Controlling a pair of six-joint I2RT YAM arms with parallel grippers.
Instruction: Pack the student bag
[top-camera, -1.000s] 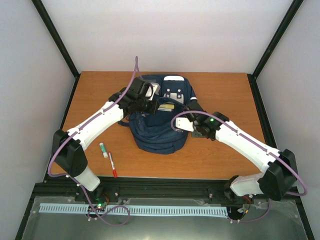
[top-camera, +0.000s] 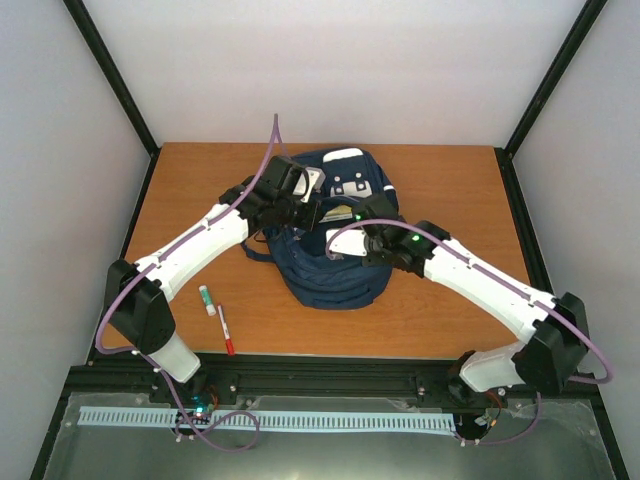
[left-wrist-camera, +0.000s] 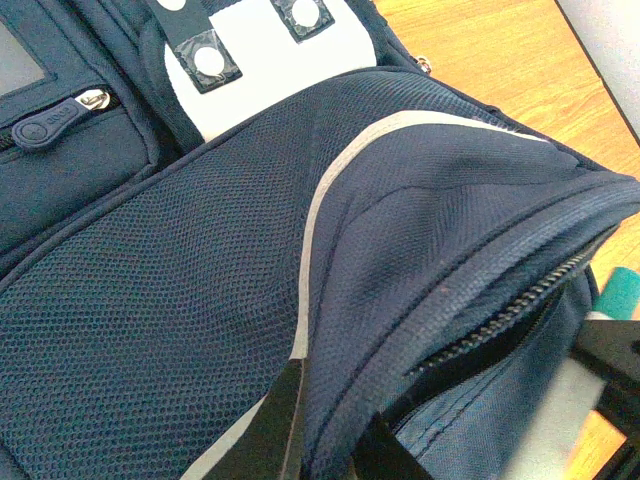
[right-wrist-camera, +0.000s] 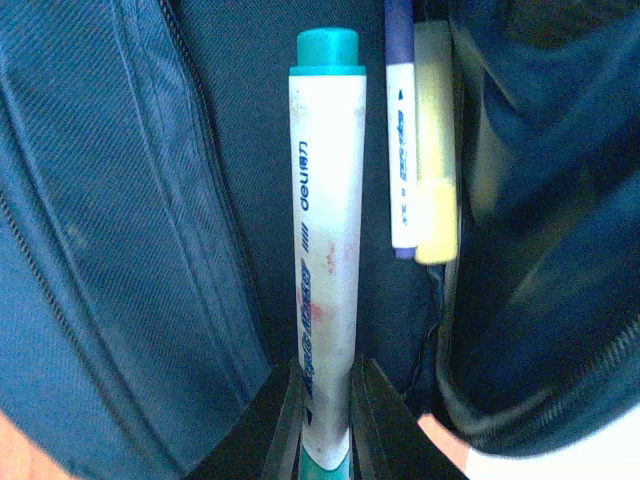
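Note:
The navy student bag (top-camera: 335, 285) lies on the table with its mouth parted. My left gripper is shut on the fabric edge (left-wrist-camera: 345, 400) of that mouth. A white marker with teal ends (right-wrist-camera: 328, 190) is clasped near one end by my right gripper, its far end pointing over the bag's interior. In the left wrist view, that marker's teal end (left-wrist-camera: 618, 293) shows at the right edge. Inside the bag lie a purple-ended white marker (right-wrist-camera: 402, 150) and a yellow pen (right-wrist-camera: 436, 150), side by side.
A teal-and-white marker (top-camera: 207, 300) and a red-ended pen (top-camera: 226, 330) rest on the table (top-camera: 450, 320) at front left. Bare tabletop surrounds the bag on the right. Both arms reach in close to each other above the opening.
My right gripper, holding the marker, has moved left and inward over the bag's opening. The bag shifted slightly right early on. My left gripper moved slightly, still gripping the edge.

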